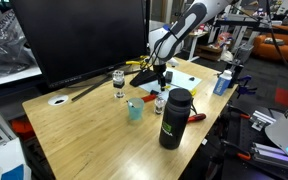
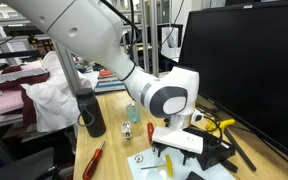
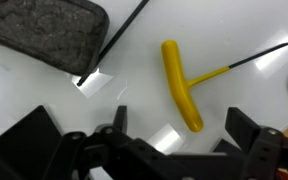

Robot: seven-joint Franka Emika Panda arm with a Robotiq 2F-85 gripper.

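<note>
A yellow T-handled tool (image 3: 181, 85) with a thin dark shaft lies on a white surface in the wrist view. My gripper is open above it, one finger to either side of the handle and nothing held. From the second exterior view, the gripper (image 2: 181, 147) hangs low over the white sheet (image 2: 209, 170), close to a yellow-handled tool (image 2: 169, 165). How high the fingertips are above the handle is hard to tell.
A dark rough block (image 3: 49, 30) and a dark flat piece (image 3: 22, 145) flank the tool. A black cylinder (image 1: 174, 120), a teal mug (image 1: 135, 110) and a red-handled screwdriver (image 2: 92, 163) stand or lie nearby. A large monitor (image 1: 92, 38) borders the table; its left part is clear.
</note>
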